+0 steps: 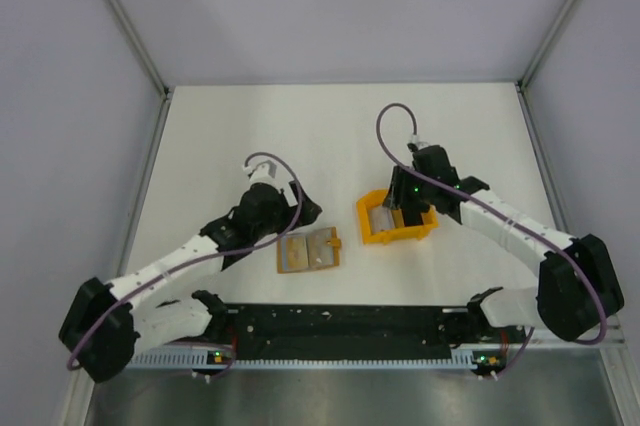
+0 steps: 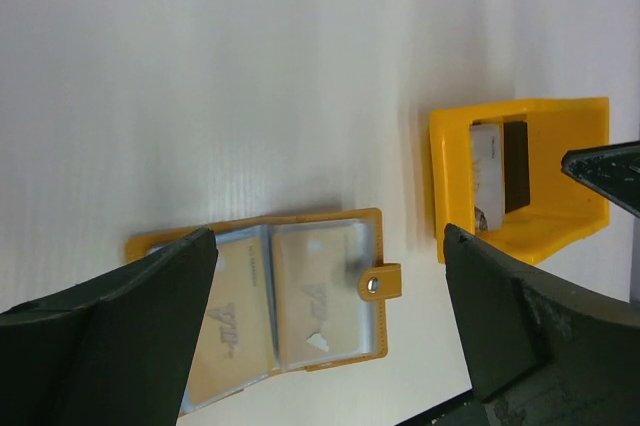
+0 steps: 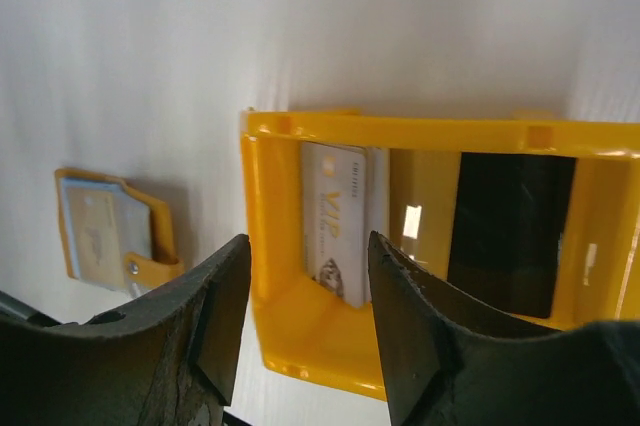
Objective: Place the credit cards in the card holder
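The brown card holder [image 1: 309, 250] lies unfolded on the table, its two clear pockets showing. In the left wrist view each pocket seems to have a card in it, one gold card [image 2: 232, 321] at left, and a snap tab [image 2: 380, 283] sits on the right edge. Above the holder my left gripper is open and empty. A yellow box [image 1: 397, 218] to the right contains a white VIP card [image 3: 335, 216] against its left side and a black card [image 3: 508, 231]. My right gripper hangs open over that box, its fingers empty.
White table [image 1: 260, 126] is clear behind the holder and box. A narrow gap of bare table separates the two. The box's raised walls [image 3: 420, 130] surround the cards.
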